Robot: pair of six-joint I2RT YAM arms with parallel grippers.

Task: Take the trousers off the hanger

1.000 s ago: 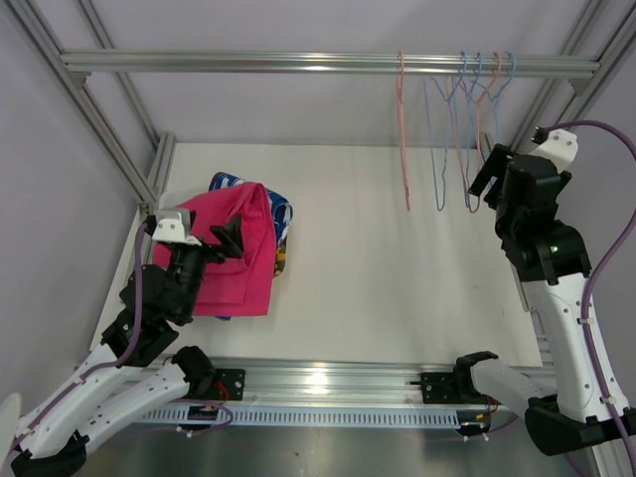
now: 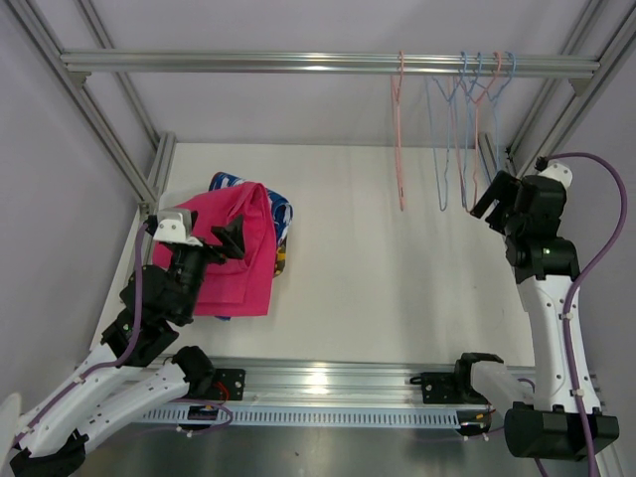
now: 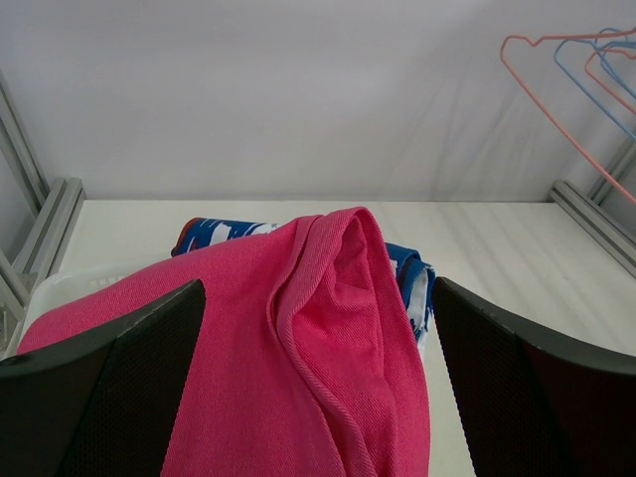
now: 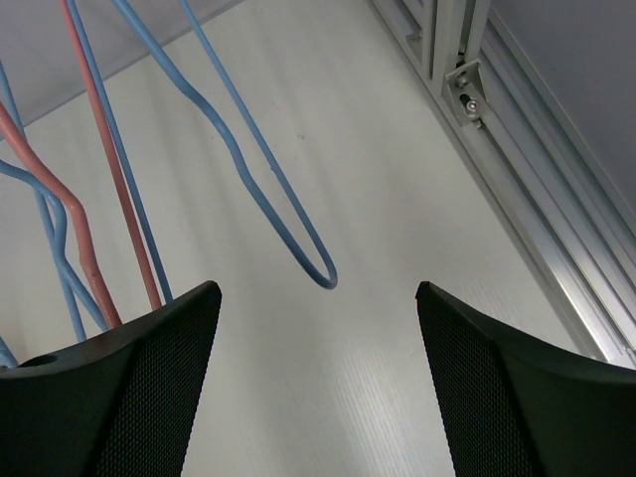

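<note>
Pink garments [image 2: 229, 288] lie folded on the left of the board, over blue patterned cloth [image 2: 280, 214]. My left gripper [image 2: 219, 238] stands open above the pink fabric, which fills much of the left wrist view [image 3: 248, 378]. Several pink and blue hangers [image 2: 400, 139] hang from the rail at the right, with no trousers visible on them. My right gripper [image 2: 489, 197] is open beside the hangers' lower ends; in the right wrist view a blue hanger [image 4: 326, 278] shows beyond the fingers, not held.
The aluminium rail [image 2: 248, 62] spans the back. The middle of the white board [image 2: 358, 278] is clear. Frame posts and grey walls bound both sides.
My right arm has shifted, its gripper moving down. The hangers sway slightly. The left arm and the garments are unchanged.
</note>
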